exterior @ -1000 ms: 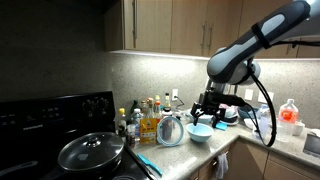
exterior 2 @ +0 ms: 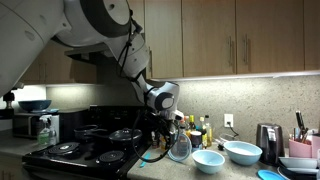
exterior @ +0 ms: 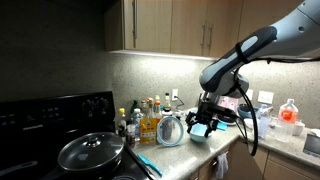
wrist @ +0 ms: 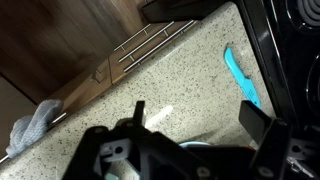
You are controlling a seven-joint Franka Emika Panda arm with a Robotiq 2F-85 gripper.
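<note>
My gripper stands open above the speckled counter, with nothing visible between its fingers. In exterior view 1 it hangs at the gripper end of the arm [exterior: 213, 98], in front of a light-coloured bowl [exterior: 198, 132] that it partly hides. Exterior view 2 shows the gripper near a clear round lid or dish [exterior 2: 180, 148], left of a light blue bowl [exterior 2: 208, 161]. A bright blue knife-like utensil [wrist: 240, 76] lies on the counter, to the right and ahead in the wrist view. Only a bowl's rim shows at that view's bottom edge.
A lidded pan [exterior: 90, 152] sits on the black stove at left. Several bottles [exterior: 148, 124] stand along the wall. A larger bowl [exterior 2: 243, 152] and a toaster [exterior 2: 270, 138] are farther right. A grey cloth [wrist: 36, 126] hangs at the counter's front. Bare counter [wrist: 165, 95] lies below the gripper.
Over the last second the arm has moved left and a little lower in exterior view 1, covering more of the bowl. The counter items look unmoved.
</note>
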